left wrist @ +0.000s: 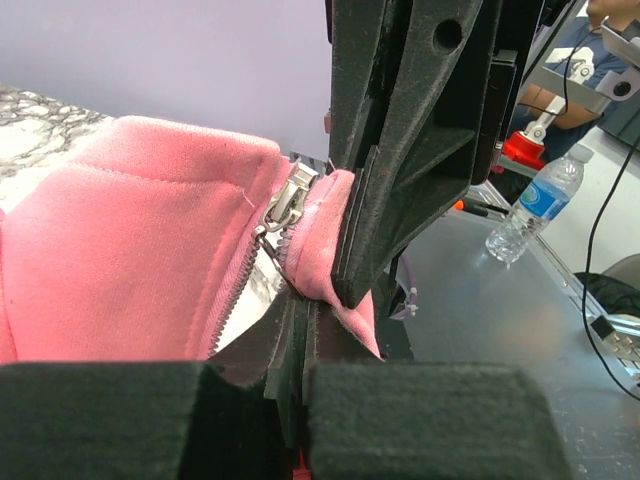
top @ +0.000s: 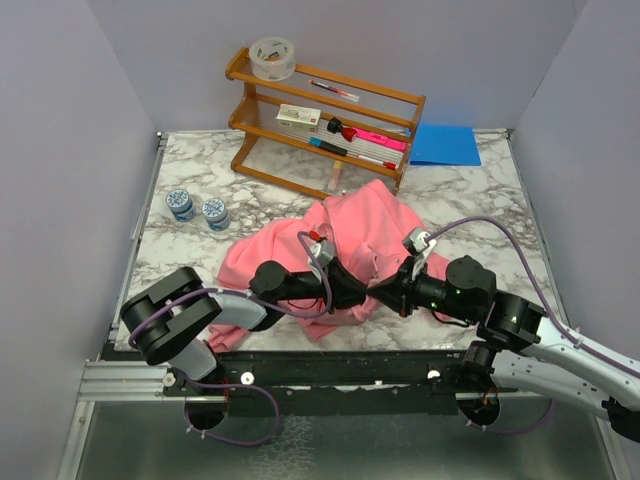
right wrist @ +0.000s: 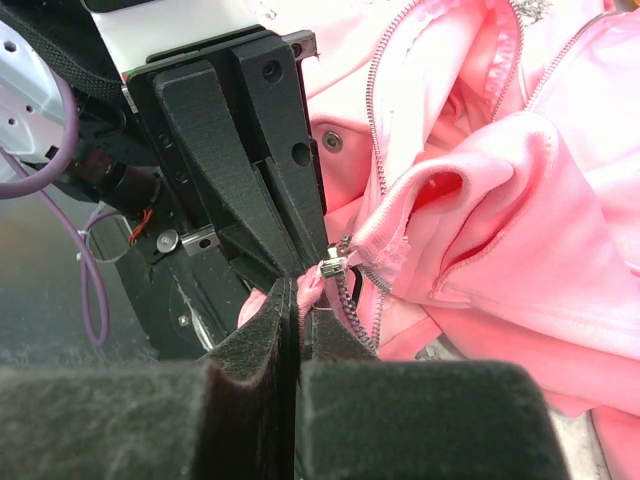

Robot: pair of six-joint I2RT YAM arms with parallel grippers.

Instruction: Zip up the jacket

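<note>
The pink jacket [top: 260, 250] lies bunched on the marble table. My left gripper [top: 355, 292] and right gripper [top: 375, 292] meet at its front edge. In the left wrist view the metal zipper slider [left wrist: 290, 200] sits at the top of the zipper tape, beside pink fabric [left wrist: 130, 240] pressed by the other gripper's black finger. In the right wrist view the slider [right wrist: 333, 262] and a strip of tape are at my right gripper's tips [right wrist: 300, 295]. Both grippers look shut; whether the tape is between the fingertips is partly hidden.
A wooden rack [top: 250, 120] with stationery stands at the back, a blue folder [top: 445, 148] beside it. Two jars [top: 180, 203] sit on the left. Bare marble [top: 180, 250] shows around the jacket. The table's front edge lies just under both grippers.
</note>
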